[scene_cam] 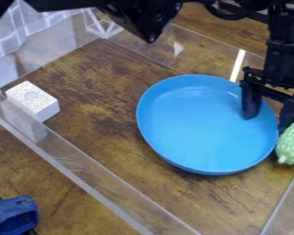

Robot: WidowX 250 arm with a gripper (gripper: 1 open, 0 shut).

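Note:
My black gripper (270,101) hangs at the right edge in the camera view, its lower parts over the right rim of a large blue plate (198,124). A light green crumpled object (289,144) lies just below the gripper, beside the plate. The gripper's fingertips are dark and overlap with the plate and the green object, so whether they are open or shut on something is hard to make out.
A white block (33,99) lies at the left on the wooden floor (100,83), inside clear walls. A blue object (12,216) sits at the bottom left corner. The wood left of the plate is clear.

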